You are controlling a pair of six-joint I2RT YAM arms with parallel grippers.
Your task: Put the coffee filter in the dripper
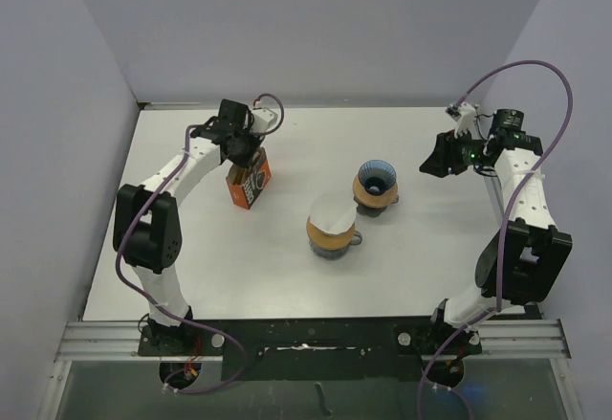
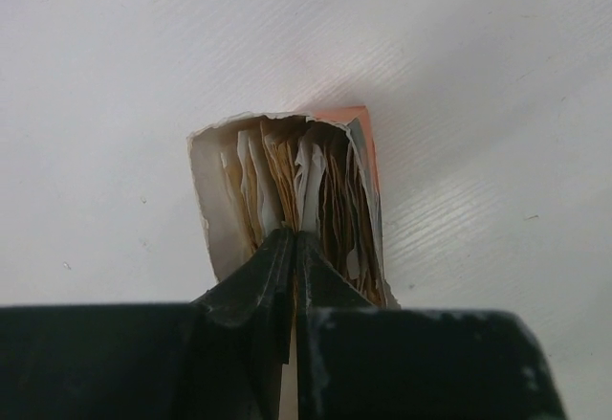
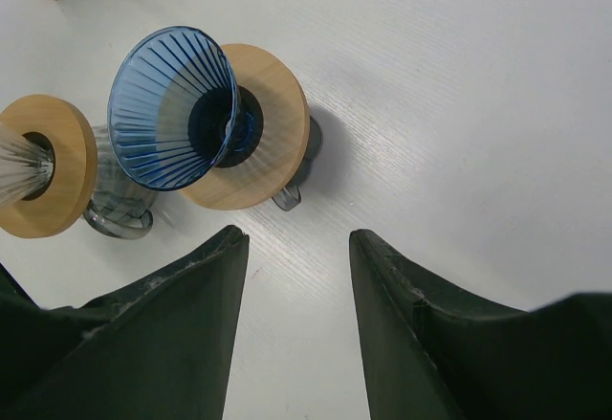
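An orange and black box [image 1: 251, 188] of coffee filters stands open on the left of the table. Inside it, brown and white paper filters [image 2: 260, 176] are packed upright. My left gripper points down into the box top, its fingertips together against the filters' edges; whether a sheet is pinched between them cannot be made out. A blue ribbed dripper [image 3: 172, 109] with a wooden collar sits on a glass server, and its inside looks empty. To the right of it, above the table, my right gripper is open with nothing between its fingers.
A second dripper [image 1: 333, 214], whitish, with a wooden collar on a glass server, stands left and in front of the blue one. Clear table [image 1: 306, 143] lies between the filter box and the drippers, and at the front.
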